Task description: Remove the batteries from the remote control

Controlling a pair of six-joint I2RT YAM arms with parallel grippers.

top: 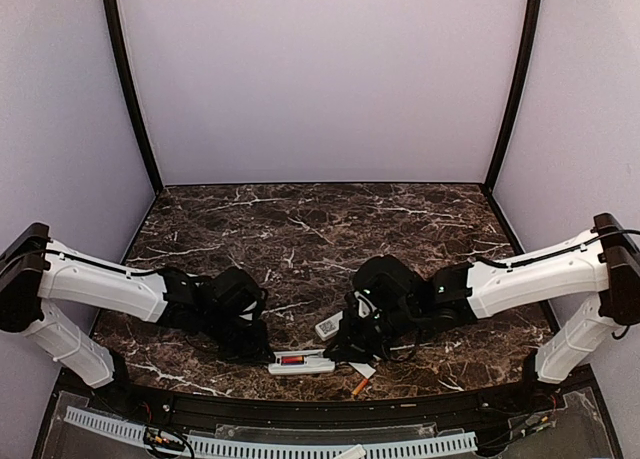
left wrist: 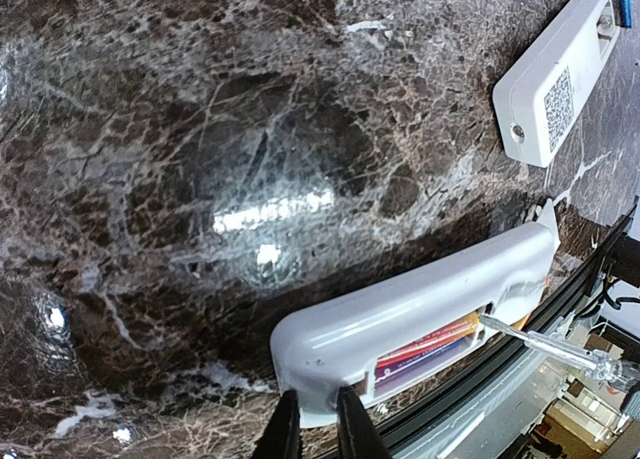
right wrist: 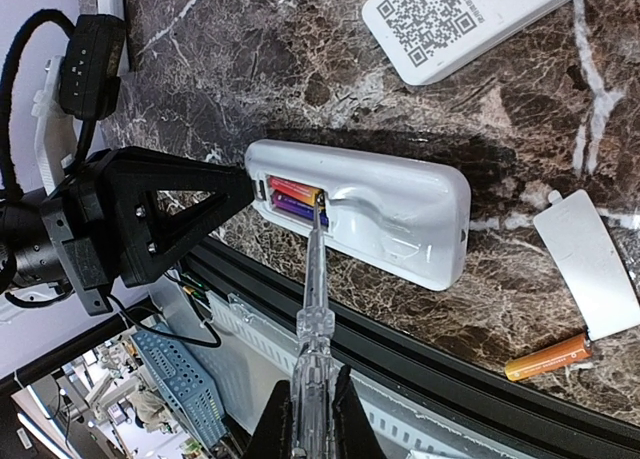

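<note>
The white remote control (right wrist: 410, 214) lies battery side up near the table's front edge, its compartment uncovered. Inside it sit an orange-red battery (right wrist: 292, 190) and a purple battery (right wrist: 290, 210). One end of the remote is pinched by my left gripper, which is shut on it. My right gripper is shut on a clear-handled screwdriver (right wrist: 315, 329); its thin tip reaches the end of the orange-red battery. A loose orange battery (right wrist: 548, 358) rests on the table beside the flat white battery cover (right wrist: 592, 267).
Behind the remote lies another white device with a printed code (right wrist: 480, 24). The dark table edge rail (right wrist: 400, 364) runs close in front of the remote. Most of the marble table (top: 330, 229) farther back is clear.
</note>
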